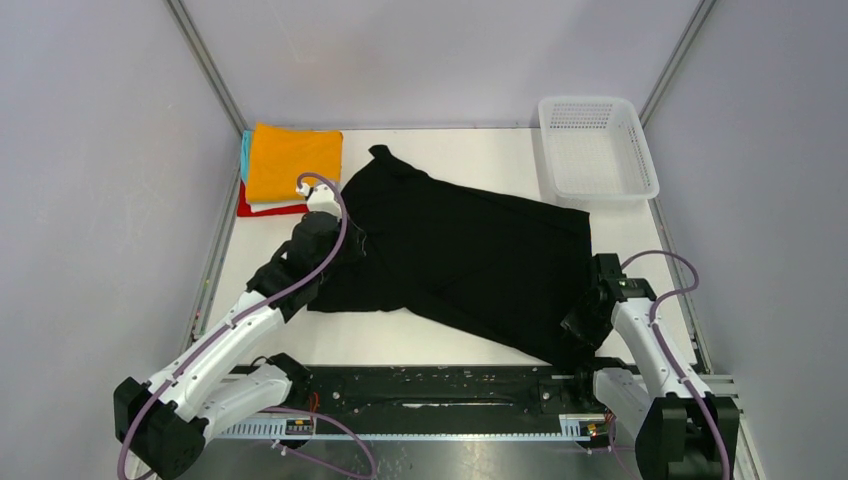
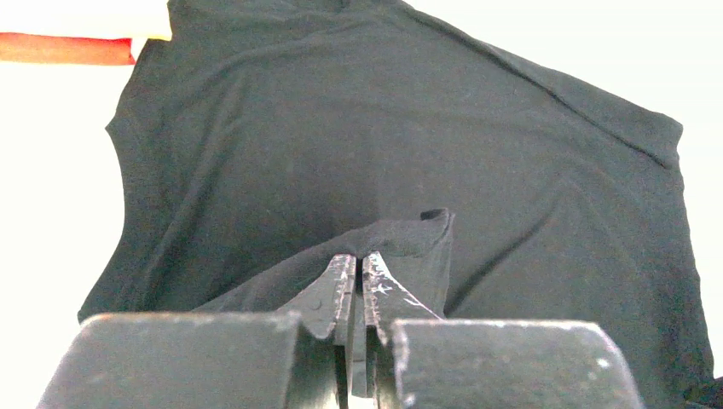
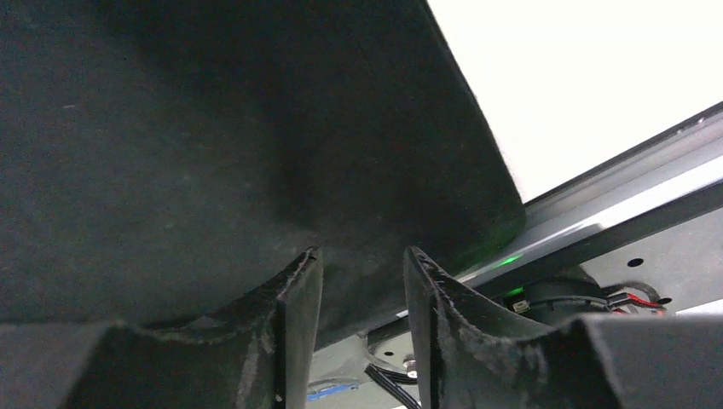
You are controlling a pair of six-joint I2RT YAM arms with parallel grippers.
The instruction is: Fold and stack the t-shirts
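A black t-shirt (image 1: 470, 260) lies spread across the white table (image 1: 360, 340). My left gripper is shut on a raised fold of its fabric, seen in the left wrist view above the rest of the shirt. My right gripper stands part open over the shirt's front right corner (image 3: 477, 213), by the table's front rail; whether it touches the cloth I cannot tell.
A folded stack topped by an orange shirt (image 1: 292, 160) sits at the back left, with cyan, white and red edges showing. An empty white basket (image 1: 598, 185) stands at the back right. Metal rails edge the table.
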